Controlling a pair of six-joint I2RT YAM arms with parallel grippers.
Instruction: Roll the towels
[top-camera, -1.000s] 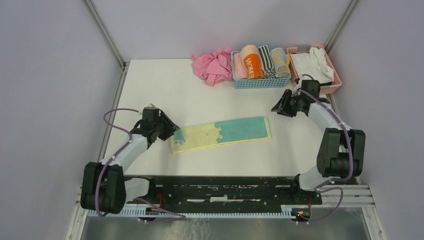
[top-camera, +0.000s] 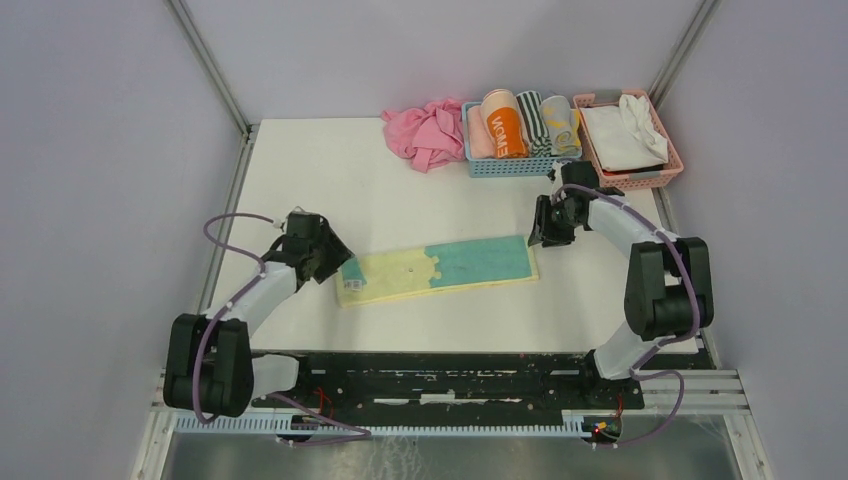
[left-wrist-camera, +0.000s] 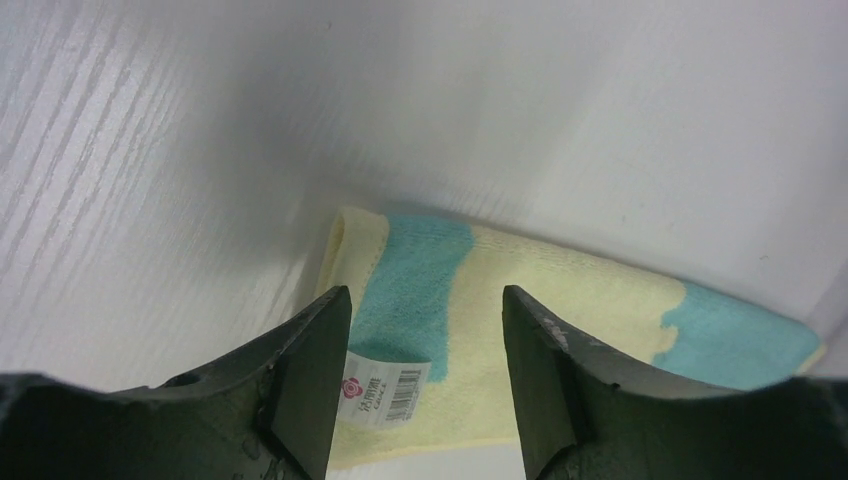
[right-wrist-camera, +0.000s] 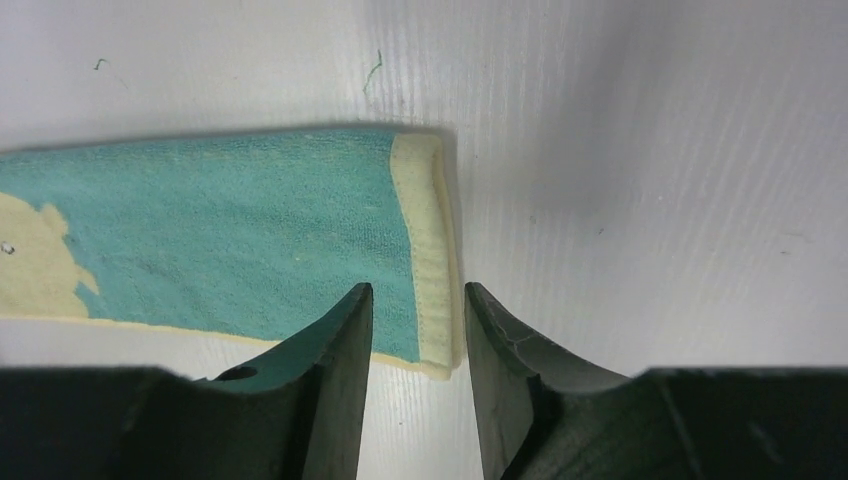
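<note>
A yellow and teal towel (top-camera: 480, 264), folded into a long strip, lies flat across the middle of the table. Over its left end, where a white label (left-wrist-camera: 382, 390) shows, hovers my left gripper, its fingers apart with no cloth pinched between them. My right gripper is open above the towel's right end, fingertips near the yellow border (right-wrist-camera: 430, 250). In the blue basket (top-camera: 520, 168) at the back stand several rolled towels, among them an orange one (top-camera: 505, 122). A crumpled pink towel (top-camera: 428, 135) lies left of that basket.
At the back right, a pink basket (top-camera: 675, 165) holds white cloths (top-camera: 625, 135). The table (top-camera: 310, 165) is otherwise bare at the back left and along the front edge.
My right gripper has come left from clear of the towel to its right end. The left gripper stays near the left end after small movements. The towel has shifted slightly left.
</note>
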